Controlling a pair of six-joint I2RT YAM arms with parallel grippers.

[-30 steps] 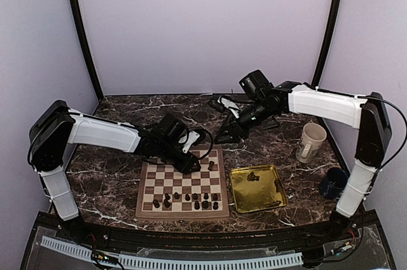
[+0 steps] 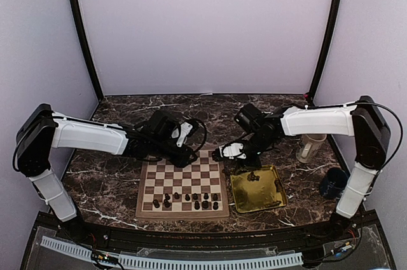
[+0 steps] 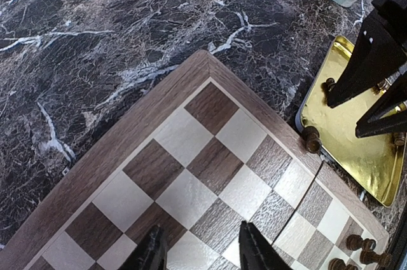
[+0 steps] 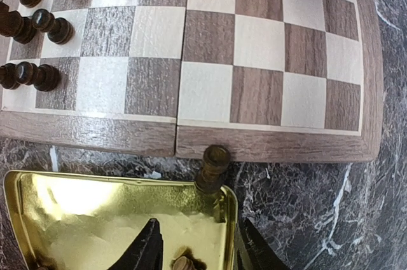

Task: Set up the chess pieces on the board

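The chessboard (image 2: 184, 181) lies in the middle, with several dark pieces (image 2: 196, 197) standing along its near side. One loose dark piece (image 4: 212, 171) rests at the board's right edge, tipped across the gap to the gold tray (image 2: 261, 203). The left wrist view shows this same piece (image 3: 311, 139) beside the tray's corner. My left gripper is open over the board's empty squares, nothing between its fingers. Over the tray, my right gripper stands open and apart from the loose piece; another piece (image 4: 184, 263) shows lower down, below its fingers.
More pieces (image 2: 253, 176) lie inside the tray. A pale mug (image 2: 310, 148) and a dark blue cup (image 2: 333, 183) stand to the right. The marble table is clear behind and left of the board. Both arms reach in close to each other.
The loose piece has gone from the board's right-hand squares to its right edge. My right gripper has come nearer and down over the tray; the left has shifted slightly left.
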